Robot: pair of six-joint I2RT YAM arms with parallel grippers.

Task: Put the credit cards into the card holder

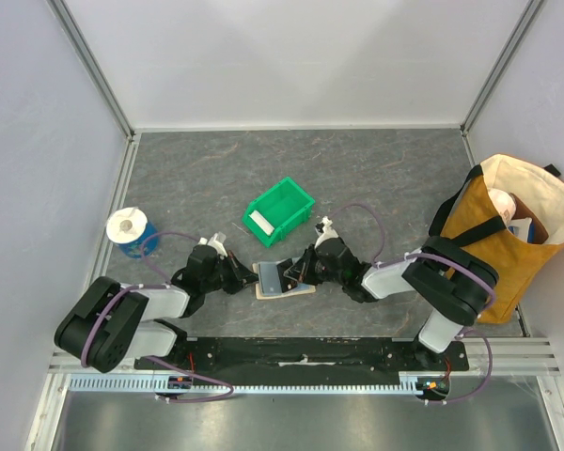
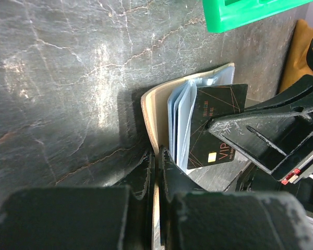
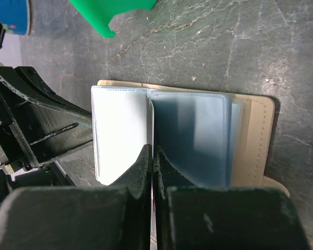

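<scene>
The tan card holder (image 1: 286,292) lies open on the table, its bluish sleeves (image 3: 190,133) spread. My left gripper is shut on its tan cover edge. A black VIP card (image 2: 214,125) stands up at the middle of the sleeves. In the right wrist view the card shows only as a thin edge, running down to my right gripper, which is shut on it. One right finger covers part of the card in the left wrist view. Whether its lower edge is inside a sleeve I cannot tell.
Behind the holder stands a green box (image 1: 304,198) with a white item (image 1: 261,222) in it. A blue-wrapped roll (image 1: 132,232) is at the left, and a brown bag (image 1: 489,249) at the right. The table's back is otherwise clear.
</scene>
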